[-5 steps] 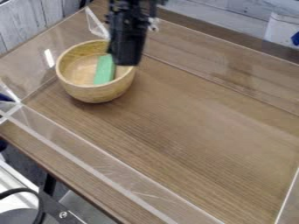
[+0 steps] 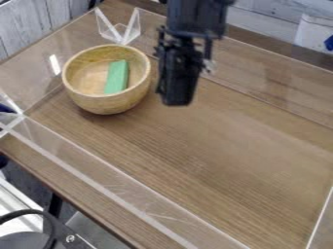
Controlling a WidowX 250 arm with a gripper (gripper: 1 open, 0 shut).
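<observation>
My gripper (image 2: 177, 89) hangs dark over the wooden table, just right of a wooden bowl (image 2: 92, 99), apparently shut with nothing visible between its fingers; it is slightly blurred. A green block (image 2: 117, 76) lies inside the bowl. The gripper is apart from the block.
A clear V-shaped piece (image 2: 117, 29) stands behind the bowl. A white object (image 2: 314, 31) sits at the back right. The table (image 2: 221, 175) is bare at the front and right. A black cable and white part lie at the lower left corner.
My gripper has moved right, away from above the bowl, and sits somewhat lower than a second ago. The bowl and green block look unmoved.
</observation>
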